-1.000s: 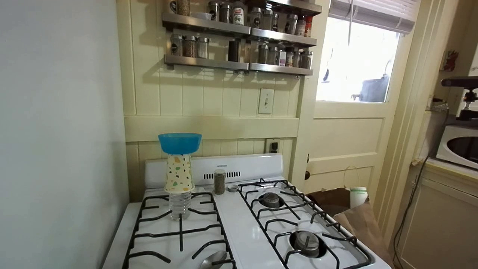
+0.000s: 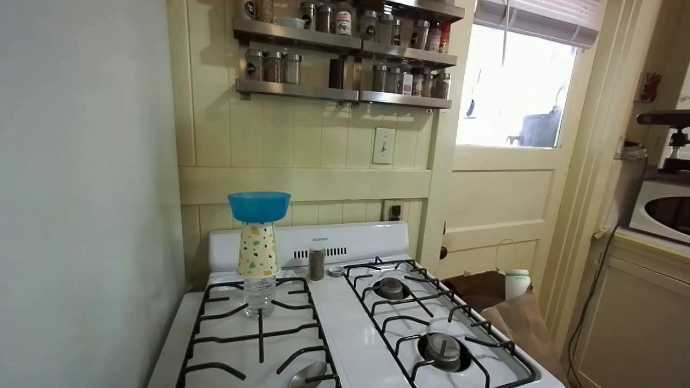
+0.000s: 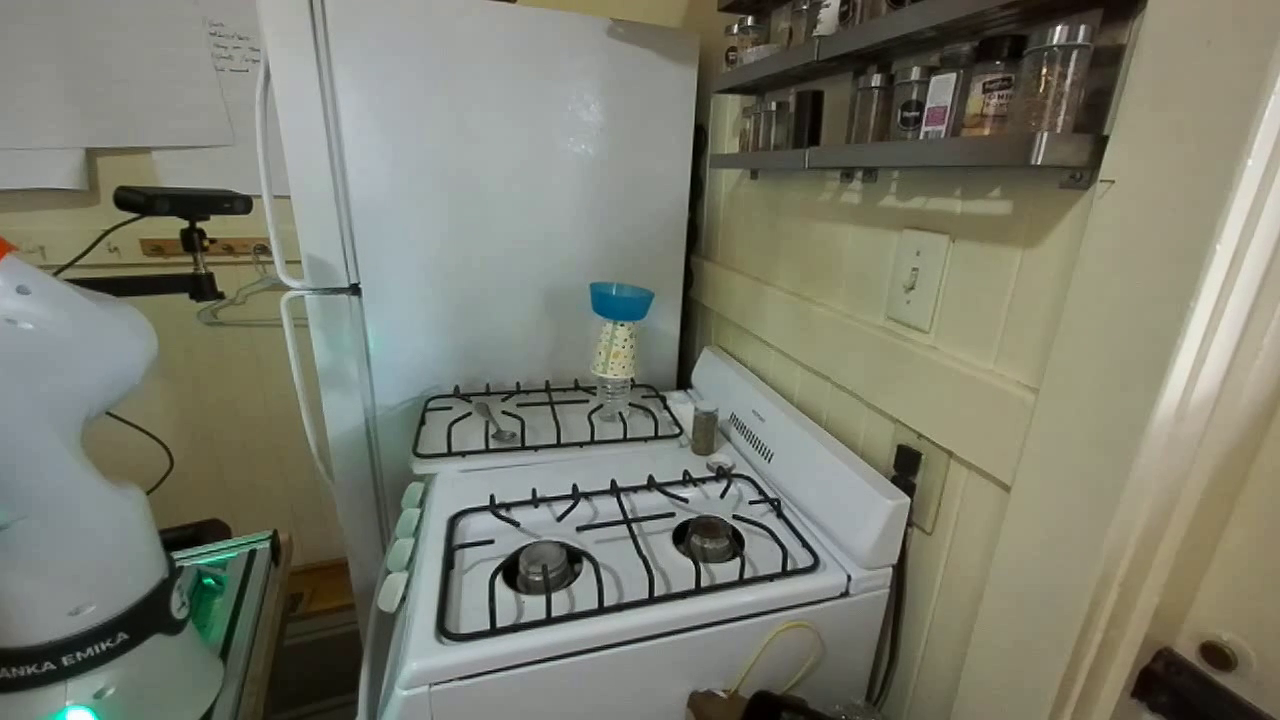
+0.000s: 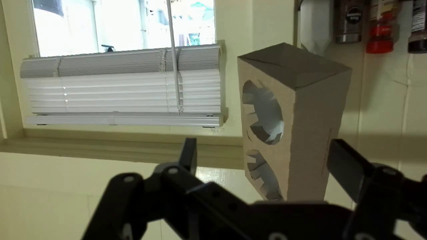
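Observation:
Dark fingers of my gripper stand wide apart in the wrist view, so it is open. A cardboard box [image 4: 310, 136] with cut-out holes appears in the gap, its lower end hidden behind the gripper body; contact with the fingers cannot be made out. On the stove's far left burner grate stands a stack: a clear ribbed plastic vessel [image 2: 259, 298] at the bottom, a speckled cream paper cup [image 2: 258, 252] upside down over it, and a blue bowl [image 2: 259, 207] on top. A metal spoon [image 2: 309, 374] lies near the front of that grate. The exterior views do not show my gripper.
A spice jar [image 2: 316, 264] and a small round lid [image 2: 336, 271] sit beside the stove's back panel. Spice shelves [image 2: 297, 89] hang above. The fridge [image 3: 516, 180] borders the stove's left. Part of the white arm [image 3: 72, 456] shows at left. The right-hand grate [image 3: 624, 558] is empty.

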